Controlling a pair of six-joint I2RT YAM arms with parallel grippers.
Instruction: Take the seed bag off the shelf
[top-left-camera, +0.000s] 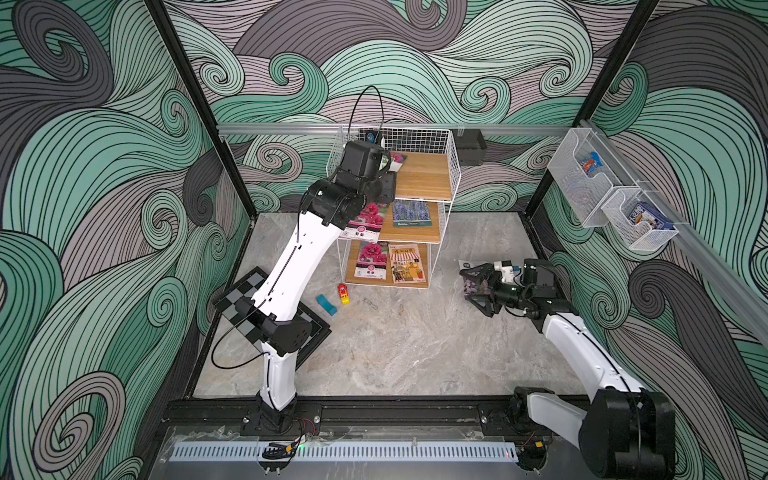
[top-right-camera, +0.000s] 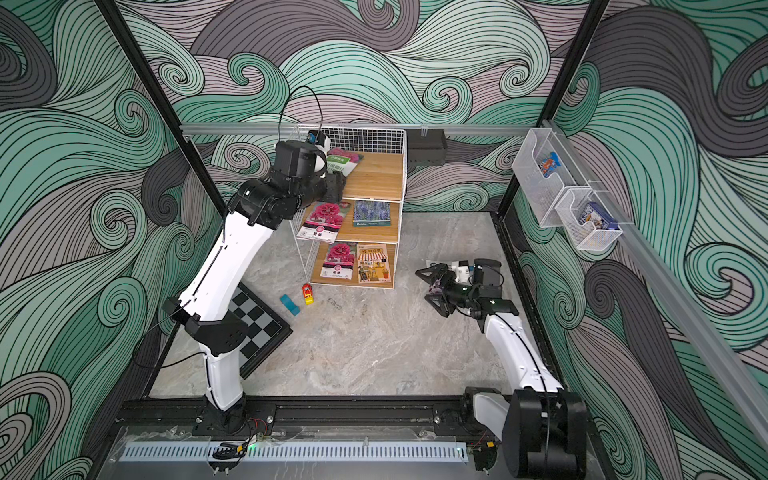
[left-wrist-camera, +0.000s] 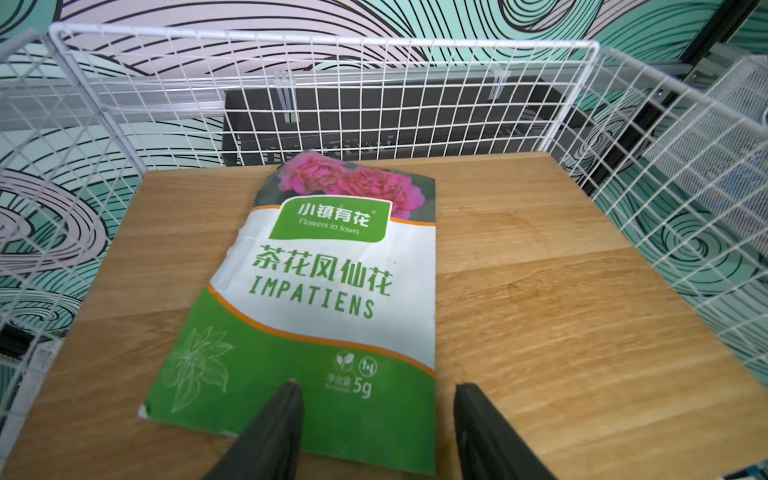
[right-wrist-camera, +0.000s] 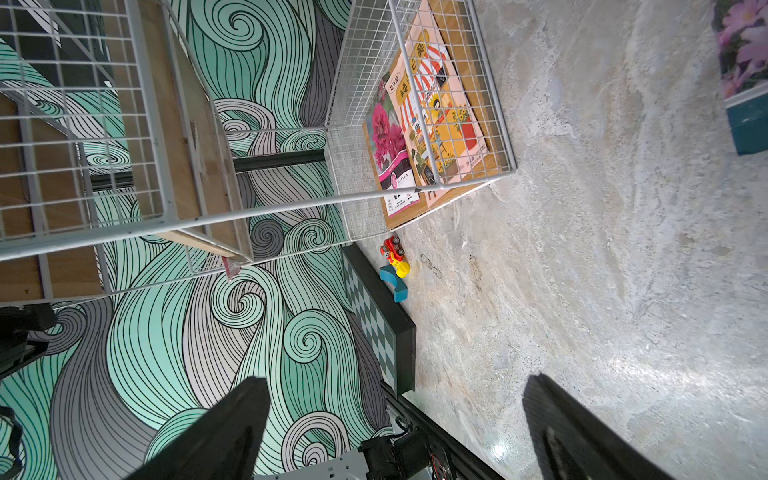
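Note:
A green-and-white Impatiens seed bag (left-wrist-camera: 328, 288) lies flat on the left of the wooden top shelf (left-wrist-camera: 560, 296). My left gripper is at the bag's near edge, its two fingers apart with no sign of anything held; one finger is over the bag, the other by its right side. My right gripper stands open low at the right, beside the rack, over a packet with pink flowers (right-wrist-camera: 740, 48) on the floor.
Lower shelves hold several packets (top-left-camera: 372, 260). A toy car (top-left-camera: 343, 293), blue block (top-left-camera: 325, 304) and checkered board (top-left-camera: 236, 300) lie at left. Wire baskets (top-left-camera: 580, 180) hang at right. The central floor is clear.

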